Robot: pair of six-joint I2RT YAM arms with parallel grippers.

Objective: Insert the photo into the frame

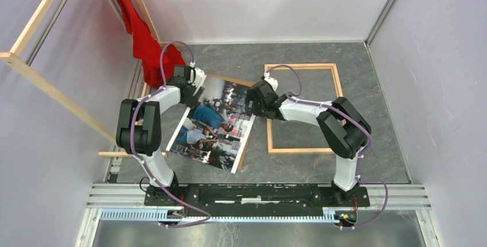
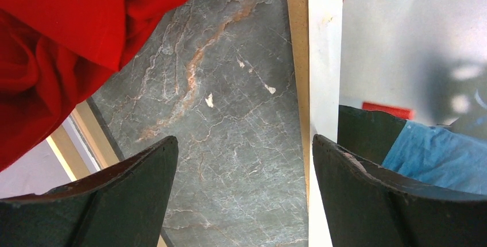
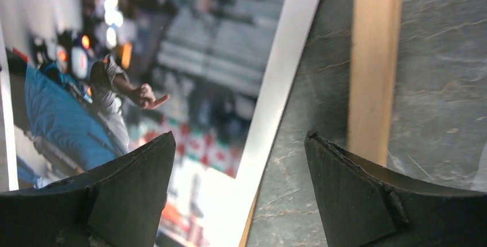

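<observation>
The photo, white-bordered, lies tilted on a thin wooden board on the grey surface, left of centre. The empty wooden frame lies to its right. My left gripper is open over the photo's left edge; in the left wrist view the white border runs between and beside its fingers. My right gripper is open at the photo's right edge, with the white border between its fingers in the right wrist view and the frame's wooden side beyond.
A red cloth hangs on a wooden rack at the left and drapes close to my left gripper. Bare surface shows behind the photo. Walls enclose the back and sides.
</observation>
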